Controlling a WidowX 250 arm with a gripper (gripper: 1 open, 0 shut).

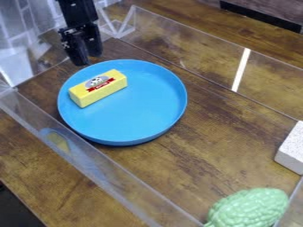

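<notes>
My black gripper (78, 46) hangs at the upper left, just beyond the far left edge of a blue round plate (141, 113). A yellow box (97, 87) with a printed label lies on the left half of the plate, apart from the gripper. The gripper's fingers are dark and small in view, so I cannot tell whether they are open or shut.
Clear plastic walls border the wooden work surface (213, 151). A green bumpy object (246, 207) sits at the bottom right and a white block (290, 146) at the right edge. The wood right of the plate is clear.
</notes>
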